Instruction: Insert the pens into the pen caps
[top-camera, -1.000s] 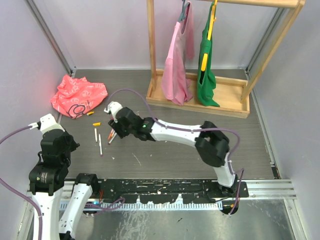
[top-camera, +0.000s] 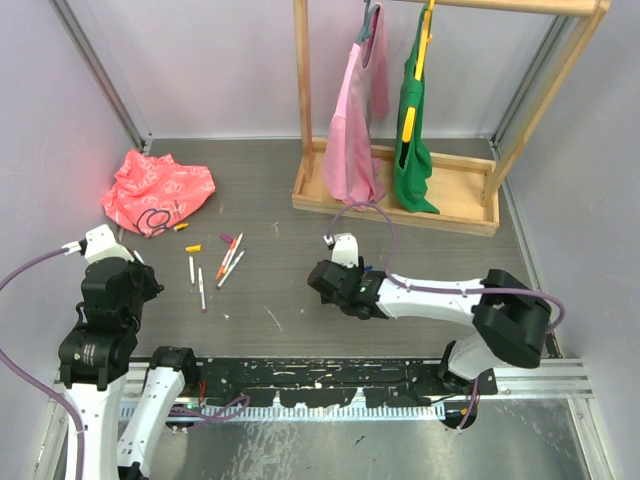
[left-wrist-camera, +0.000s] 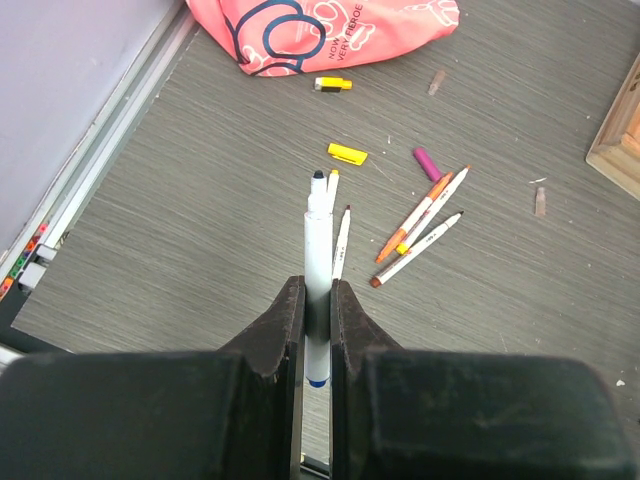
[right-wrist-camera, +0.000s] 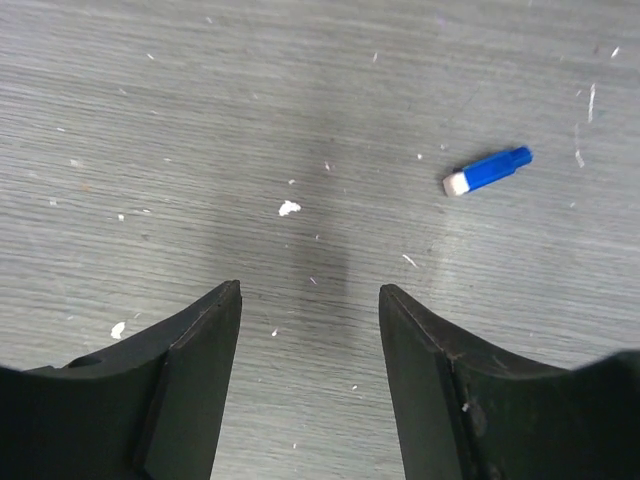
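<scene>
My left gripper is shut on a white marker (left-wrist-camera: 318, 240) held upright. Below it on the table lie pens, among them an orange pen (left-wrist-camera: 414, 217) and a brown-ended pen (left-wrist-camera: 416, 249), with a yellow cap (left-wrist-camera: 347, 154), a purple cap (left-wrist-camera: 427, 164) and a yellow-black piece (left-wrist-camera: 332, 84). My right gripper stands open and empty over bare table, right of the pens in the top view; a blue cap (right-wrist-camera: 490, 169) lies ahead of it, to the right.
A red bag (top-camera: 155, 195) lies at the back left. A wooden rack with a pink garment (top-camera: 350, 150) and a green one (top-camera: 415, 160) stands at the back right. The front middle of the table is clear.
My right arm has moved from above the pens to the right, over the blue cap's area. The left arm has barely moved.
</scene>
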